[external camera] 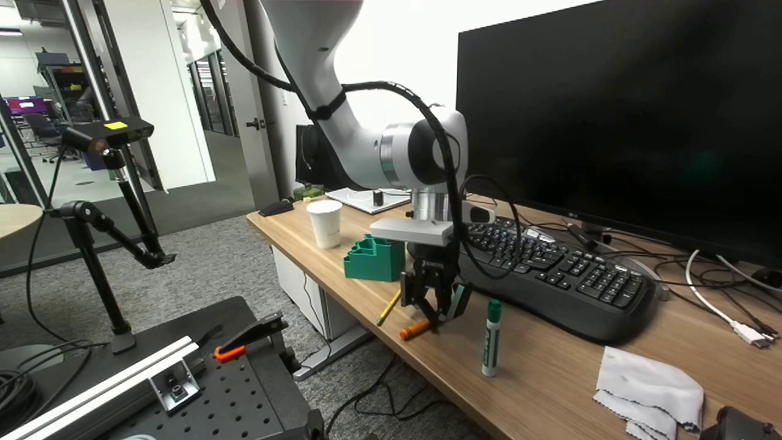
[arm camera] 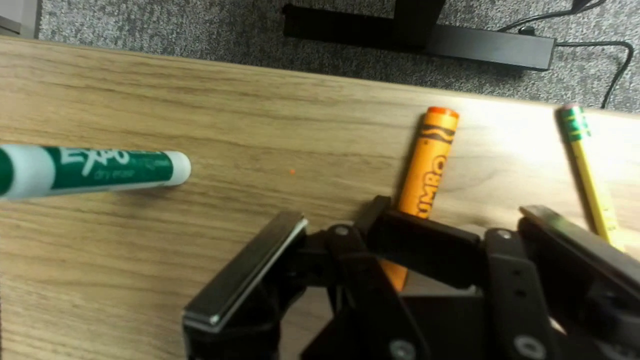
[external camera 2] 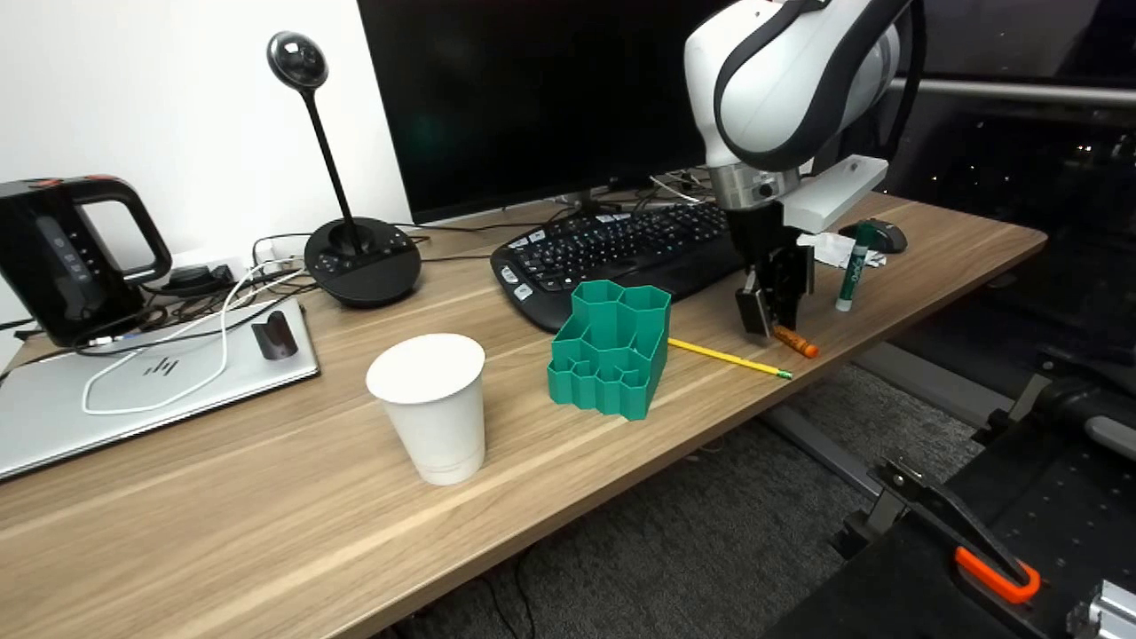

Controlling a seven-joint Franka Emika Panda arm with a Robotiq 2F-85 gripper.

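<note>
An orange crayon [arm camera: 429,171] lies on the desk, its printed end pointing toward the front edge. My gripper is low over it and shut, with nothing between its fingers. In the wrist view the crayon runs beneath the right-hand finger [arm camera: 429,243], which hides its middle; a short orange piece shows below. From the side, the crayon [external camera: 416,330] sticks out from under the gripper [external camera: 434,321] toward the desk's front. The second exterior view also has the crayon [external camera 2: 796,342] flat on the wood at the gripper's tips.
A green Expo marker [external camera: 491,344] stands upright close by. On the other side lies a yellow pencil [external camera 2: 729,358], near the green holder [external camera 2: 602,394]. Farther along is a white cup [external camera 2: 438,426]. The keyboard [external camera: 542,271] sits behind, and the desk edge is close in front.
</note>
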